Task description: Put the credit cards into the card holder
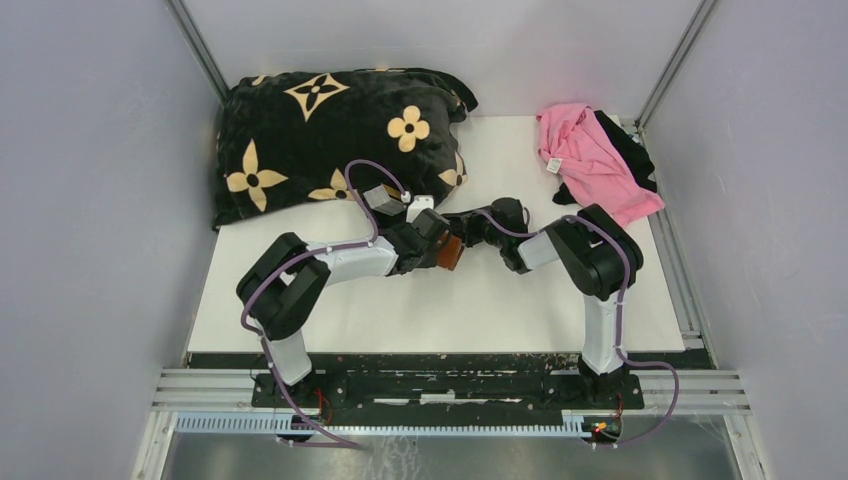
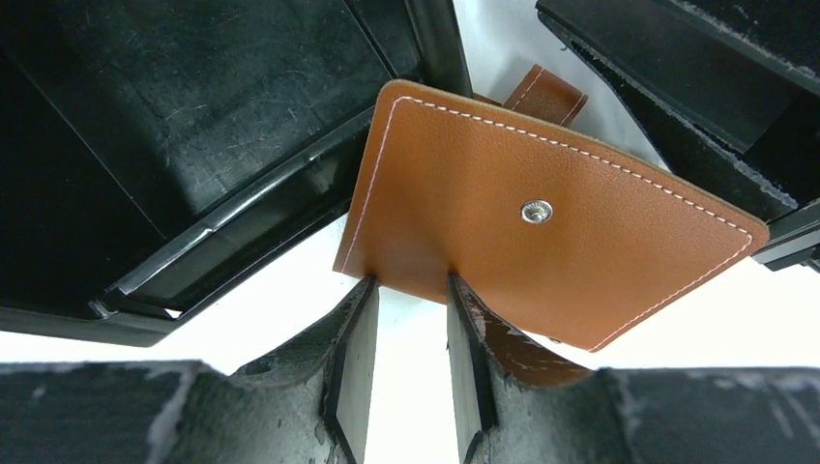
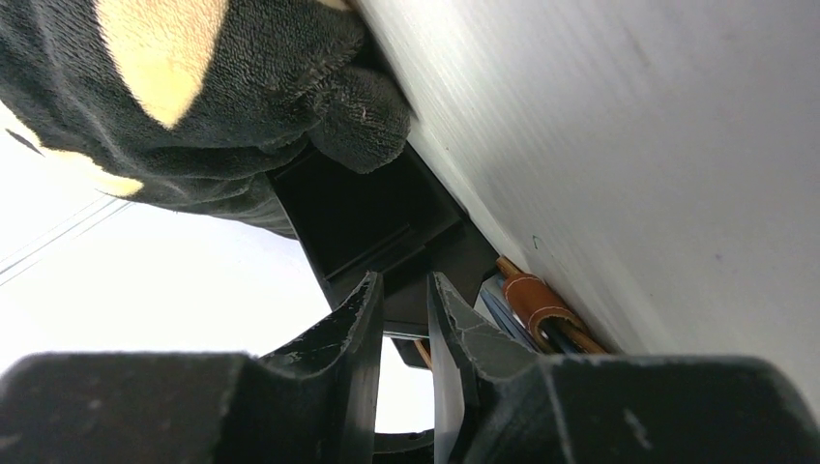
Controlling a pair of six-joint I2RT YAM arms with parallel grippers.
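The brown leather card holder (image 1: 449, 252) lies between my two grippers in the top view. Its stitched face (image 2: 483, 193) with a metal snap fills the middle of the left wrist view, and a short strap (image 2: 546, 95) sticks out behind. My left gripper is open at the holder's lower edge; whether it touches cannot be told. My right gripper also stands open, nothing visible between its fingertips. To the right of its fingers, the holder's brown edge (image 3: 540, 302) shows with thin bluish-grey edges, possibly cards, beside it. No card face is clearly visible.
A black tray-like object (image 3: 387, 222) lies beyond my right fingertips. Behind sits a large dark patterned cushion (image 1: 340, 140); a pink cloth (image 1: 595, 165) lies back right. The front of the white table (image 1: 450, 320) is clear.
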